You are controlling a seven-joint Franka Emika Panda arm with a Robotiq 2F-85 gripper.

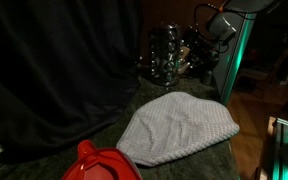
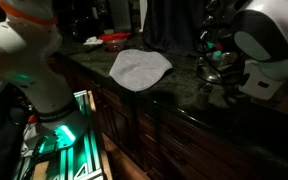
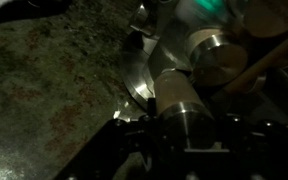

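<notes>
A cylindrical object with a brownish, shiny body and a rounded end lies between the dark fingers of my gripper in the wrist view. The gripper looks shut on it; its exact kind is too dark to tell. Beside it are a metal-rimmed cylinder and the curved edge of a shiny metal dish. From the first exterior view, the gripper is at the back right of the counter, among dark shapes that hide its fingers.
A light grey cloth covers the middle of the dark counter. Near the front stands a red container. A tall shiny rack or holder rises at the back, before a black curtain.
</notes>
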